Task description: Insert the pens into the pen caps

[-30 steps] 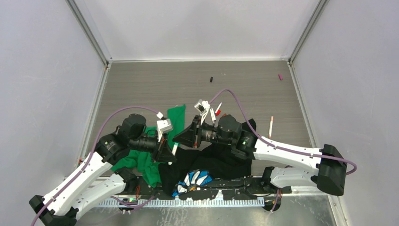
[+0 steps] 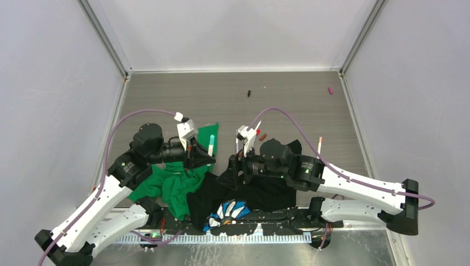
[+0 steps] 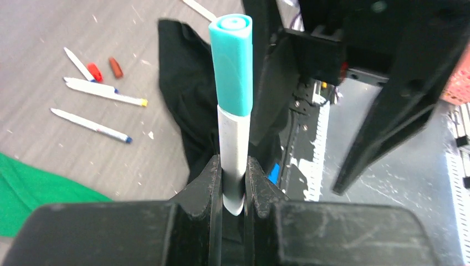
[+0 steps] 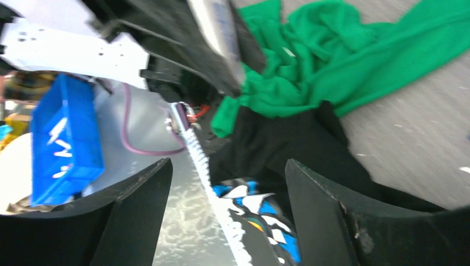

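Observation:
In the left wrist view my left gripper is shut on a white pen, which stands upright between its fingers. A teal cap sits on the pen's upper end. My right gripper is open, with nothing between its fingers, and stands apart from the pen. Several loose pens lie on the table, among them one pen with a blue tip and another with a yellow end. A red cap and a brown cap lie near them.
A green cloth and a black cloth lie beneath the arms. At the back are a black cap and a pink cap; a pen lies at the right. The back of the table is mostly clear.
The two grippers have drawn apart. My left one has moved up in the top view, carrying the pen and teal cap, while the right has shifted right and downward and opened.

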